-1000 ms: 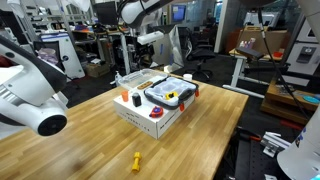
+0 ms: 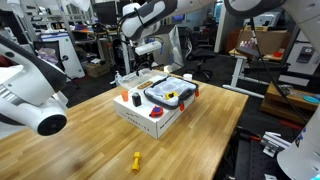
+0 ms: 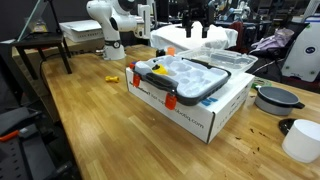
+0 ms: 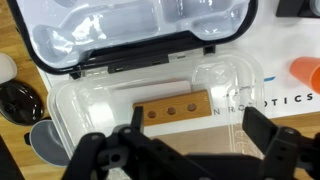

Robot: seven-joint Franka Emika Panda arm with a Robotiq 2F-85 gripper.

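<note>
My gripper is open, its two dark fingers well apart at the bottom of the wrist view and nothing between them. Beyond the fingertips lies a brown wooden block [image 4: 172, 107] with several holes, inside a clear plastic container [image 4: 92, 105]. Above the container in that view is a dark-rimmed tray [image 4: 150, 20] with pale compartments; it sits on the white box [image 3: 195, 118]. Small red and yellow things are in or by the tray [image 2: 172, 95] in exterior view 1.
An orange cup [image 4: 305, 72] stands to one side of the container, a black round pot [image 4: 18, 102] to the other. A white cup [image 3: 301, 141] and a grey pot [image 3: 277, 100] are beside the box. One yellow object [image 2: 136, 161] lies alone; the table's front is mostly clear.
The upper arm sits slightly lower in exterior view 1 than before. The box, tray and table objects have stayed in place.
</note>
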